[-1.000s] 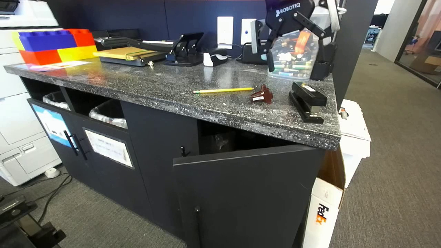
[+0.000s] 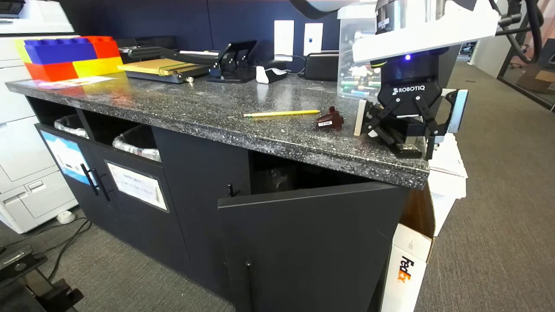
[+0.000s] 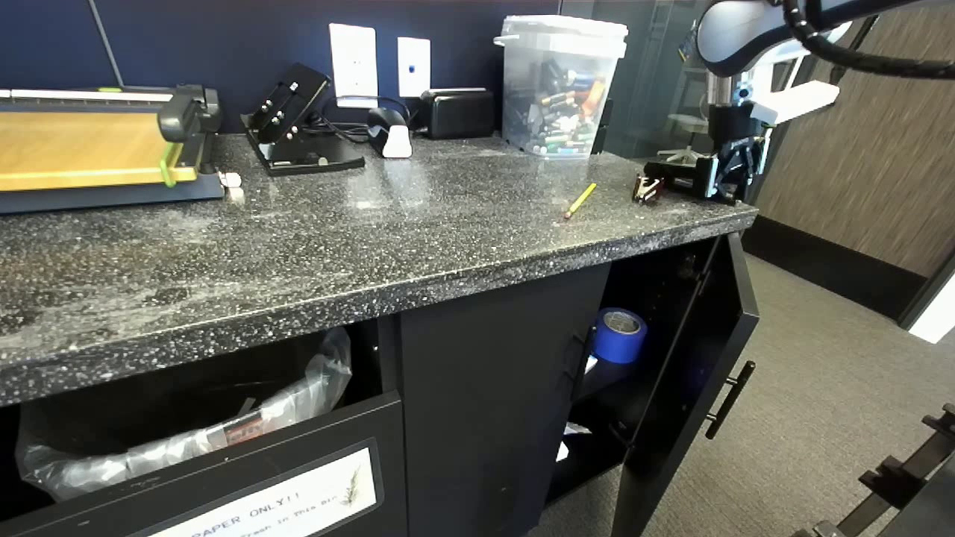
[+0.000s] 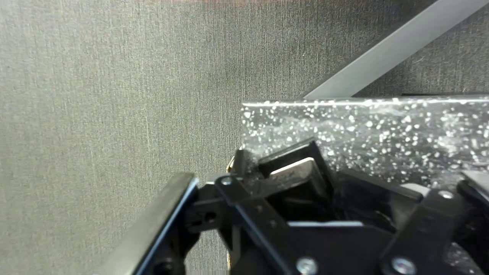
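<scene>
The black stapler [image 2: 408,151] lies near the right end of the speckled countertop, partly hidden behind the gripper's linkage. My gripper [image 2: 408,118] is pointed down over it, its fingers spread wide to either side. One pale pad [image 2: 359,117] stands over the counter, while the other is out past the end edge. In the wrist view, the stapler [image 4: 295,169] shows between the spread fingers, close to the counter's corner. Exterior view 2 has the stapler [image 3: 676,175] at the gripper's left side. I cannot tell whether they touch.
A dark red staple remover [image 2: 330,119] and a yellow pencil [image 2: 282,113] lie left of the gripper. Behind stands a clear tub of batteries. Below, a cabinet door [image 2: 312,244] hangs open, with blue tape [image 3: 619,335] inside. Bare counter stretches left of the pencil.
My gripper has come down and to the right, from in front of the battery tub to the stapler. The stapler appears slightly farther right. Pencil and staple remover have stayed put.
</scene>
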